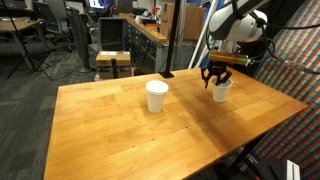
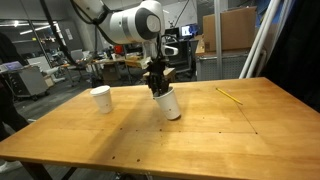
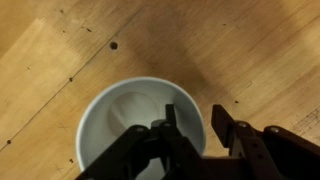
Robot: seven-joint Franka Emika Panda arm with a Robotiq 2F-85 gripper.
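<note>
Two white cups are on the wooden table, one upright and the one at my gripper tilted. My gripper [image 1: 214, 80] is low at the rim of the right-hand cup [image 1: 221, 94]. In the wrist view, this cup's mouth [image 3: 130, 110] faces the camera, and the gripper has its fingertips apart, one over the cup's opening and the other outside the rim. The cup wall passes between them. The finger inside the cup touches it, and the cup leans a little. The other cup [image 2: 102, 98] stands well apart from the gripper.
A yellow pencil-like stick [image 2: 230, 95] lies on the table [image 2: 250, 140] beyond the cup at the gripper. Much of the tabletop is bare, including the wide left part in exterior view 1.
</note>
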